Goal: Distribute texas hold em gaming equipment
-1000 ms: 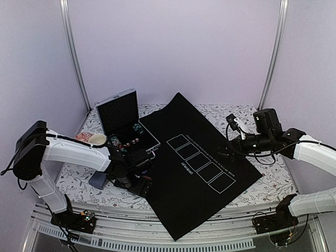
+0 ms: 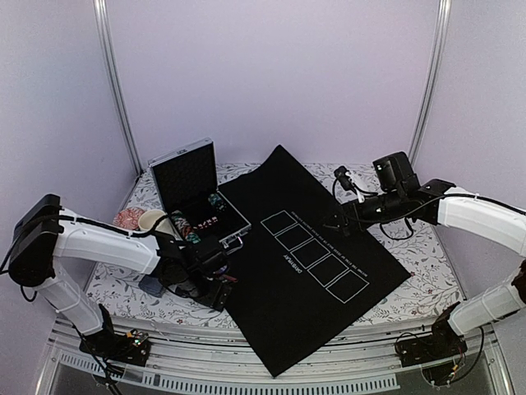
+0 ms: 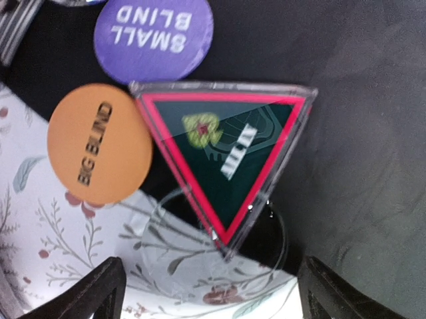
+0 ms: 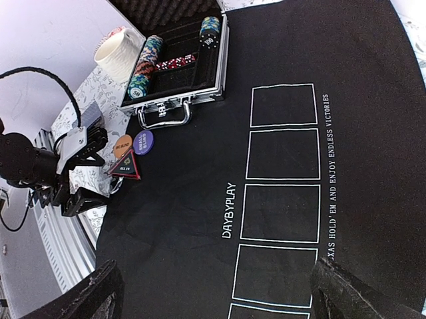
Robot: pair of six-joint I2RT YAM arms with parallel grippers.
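Observation:
My left gripper hangs low at the mat's left edge, fingers apart at either side of a clear round disc (image 3: 200, 279). Just beyond lie a triangular all-in marker (image 3: 233, 146), an orange big blind button (image 3: 93, 143) and a purple small blind button (image 3: 153, 33). An open chip case (image 2: 205, 214) with chips and dice stands at the back left. The black mat (image 2: 271, 329) has a row of card boxes. My right gripper (image 2: 339, 225) is open above the mat's right side, nothing between its fingers.
A pale cup (image 4: 116, 60) stands left of the case. A blue card stack (image 2: 150, 286) lies on the floral table near my left arm. The middle of the mat is clear.
My right arm has risen and moved slightly left and back. My left gripper has shifted only slightly, staying by the markers.

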